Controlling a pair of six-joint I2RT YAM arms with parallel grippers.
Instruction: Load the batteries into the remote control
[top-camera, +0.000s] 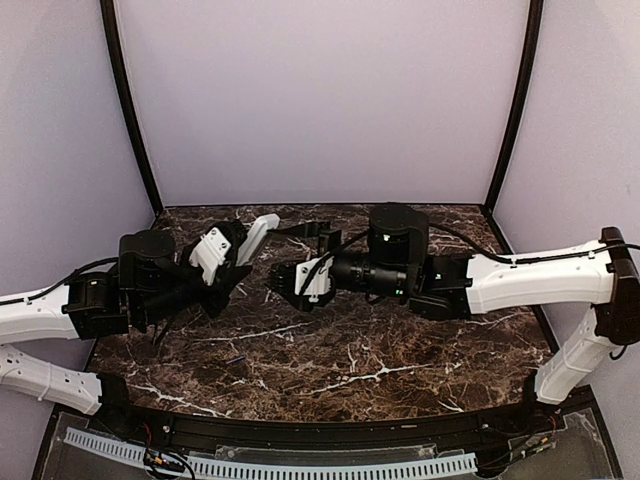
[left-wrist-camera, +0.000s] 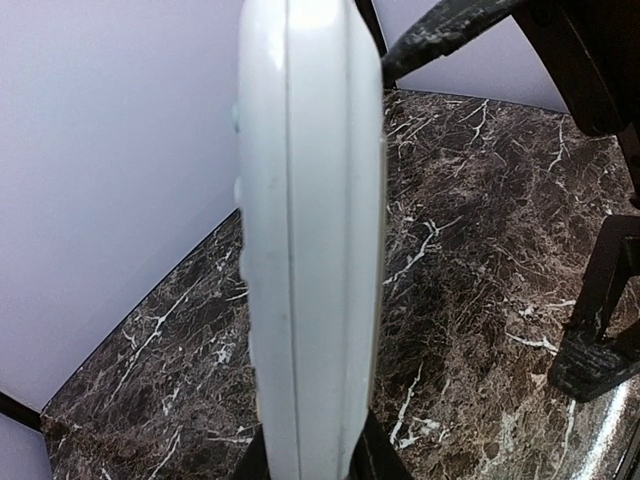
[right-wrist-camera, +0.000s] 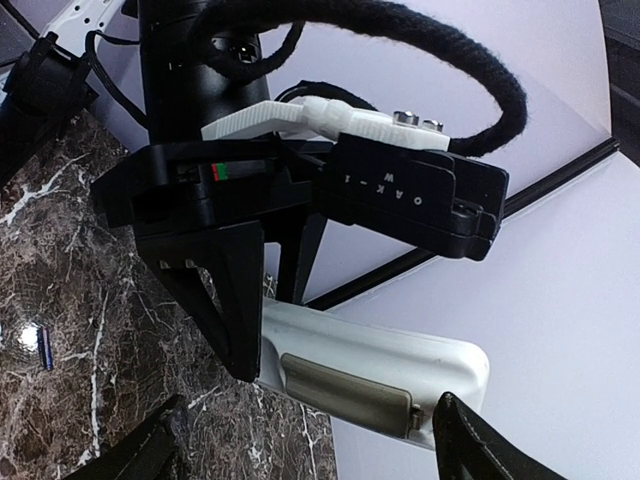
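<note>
The white remote control (top-camera: 257, 240) is gripped at one end by my left gripper, its fingers closed on it. In the left wrist view the remote (left-wrist-camera: 315, 230) stands edge-on, buttons facing left. Its back faces my right gripper, showing a long grey-brown battery compartment area (right-wrist-camera: 345, 393); whether it holds a battery is unclear. Open, with its fingers wide apart, my right gripper has one fingertip (right-wrist-camera: 452, 425) overlapping the compartment's end in view; contact cannot be told. A small dark blue stick, possibly a battery (top-camera: 237, 359), lies on the table.
The dark marble table (top-camera: 330, 345) is otherwise bare, with free room in front of and behind the arms. Pale walls (top-camera: 325, 100) enclose the back and sides. Both arms are close together over the table's middle left.
</note>
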